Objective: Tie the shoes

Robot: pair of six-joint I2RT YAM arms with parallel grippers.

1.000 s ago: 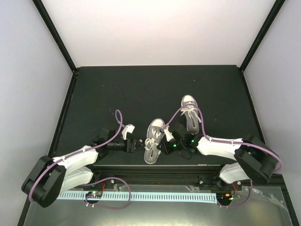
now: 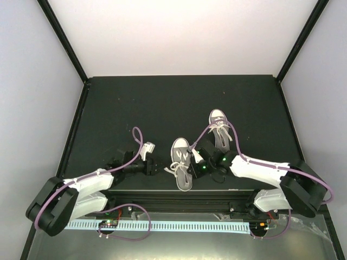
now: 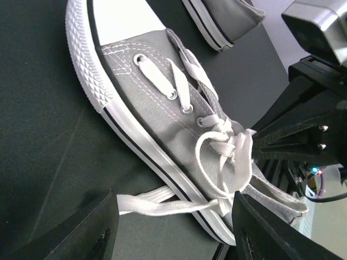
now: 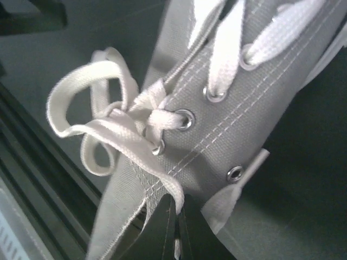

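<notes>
A grey canvas shoe with white laces lies toe-away at the front middle; its laces form a loose looped knot. My right gripper is shut on a white lace of this shoe, at its side near the knot. My left gripper stands open just left of the shoe; in the left wrist view a loose lace end lies between its fingers, not visibly held. A second grey shoe with laces lies further back on the right.
The dark mat is clear at the back and left. The front rail runs close below the near shoe. Purple cables arch over both arms.
The near shoe has shifted slightly toward the front and right along with my right gripper. My left gripper has moved a little, staying left of the shoe.
</notes>
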